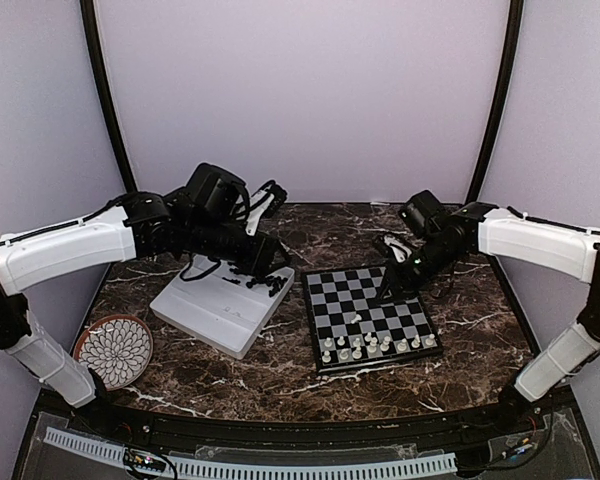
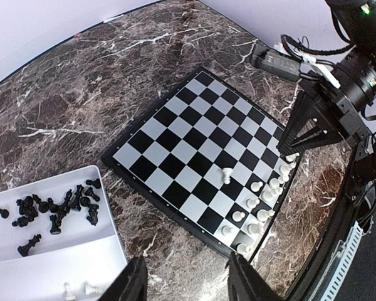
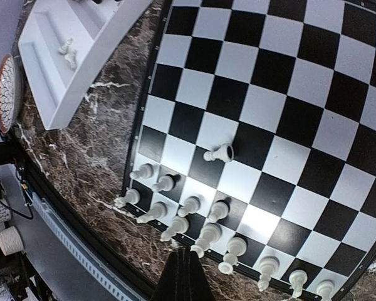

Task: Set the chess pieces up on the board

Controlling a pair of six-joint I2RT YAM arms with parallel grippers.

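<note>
A white chess piece lies tipped on its side across squares of the chessboard, apart from the standing pieces. Several white pieces stand in rows along the board's near edge. Over the board, my right gripper is shut with its fingertips together and nothing held. In the top view it hovers to the right of the fallen piece. My left gripper has its fingers wide apart and empty, and hangs between the tray and the board.
A white tray left of the board holds several black pieces in its far section and a few white pieces. The patterned plate rests at far left. Bare marble tabletop lies in front of the board.
</note>
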